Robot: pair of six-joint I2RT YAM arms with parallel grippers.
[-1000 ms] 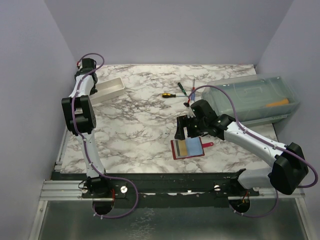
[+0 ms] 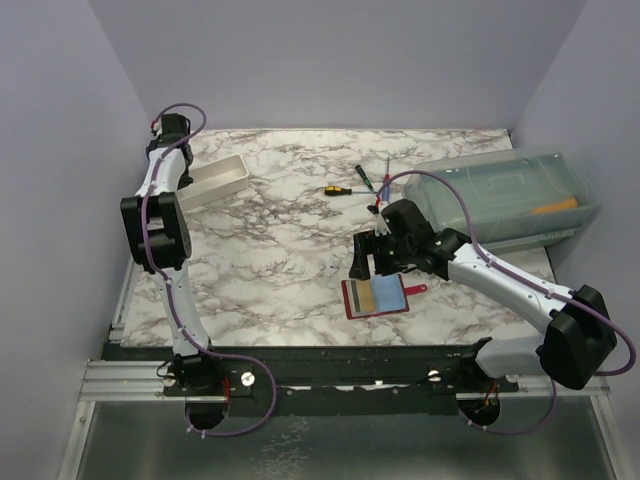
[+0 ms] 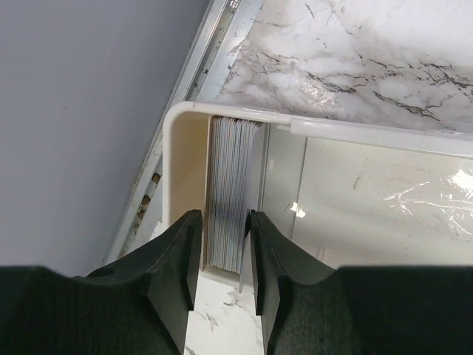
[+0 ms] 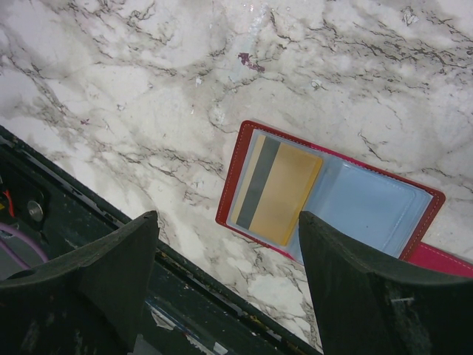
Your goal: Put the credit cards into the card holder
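Observation:
In the left wrist view, a tight row of credit cards [image 3: 228, 170] stands on edge at one end of a white box. One pale card [image 3: 255, 166] leans away from the row, its near end beside the right finger. My left gripper is part open over the box's near side, fingers apart and no grip visible. The red-edged card holder [image 4: 233, 180] lies open on the table. A gold card [image 4: 284, 191] with a dark stripe is in its left pocket, while its light blue right side [image 4: 373, 203] looks empty. Above the holder, my right gripper hangs open and empty.
The white box [image 2: 232, 177] sits at the back left, largely bare apart from the cards. Screwdrivers [image 2: 340, 190] lie at the back centre, and a clear lidded bin [image 2: 500, 195] fills the back right. Bare marble [image 2: 270, 260] stretches between the arms.
The left arm has shifted very slightly at the box, up and to the left in the top view. Right arm, holder and box look unmoved.

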